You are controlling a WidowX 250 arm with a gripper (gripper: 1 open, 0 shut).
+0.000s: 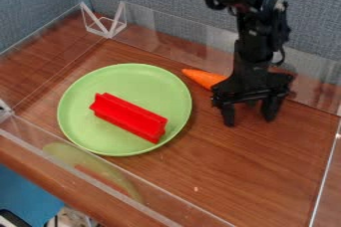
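Note:
My black gripper (250,112) hangs over the right-centre of the wooden table, its two fingers apart and down in front of the orange carrot (201,77), whose right part is hidden behind it. I cannot tell whether the fingers touch the carrot. To the left, a green plate (83,113) holds a red block (130,116) lying on it.
Clear plastic walls border the wooden table (226,176), with a white bracket (100,22) at the back left. The front right of the table is bare. A grey padded wall stands behind.

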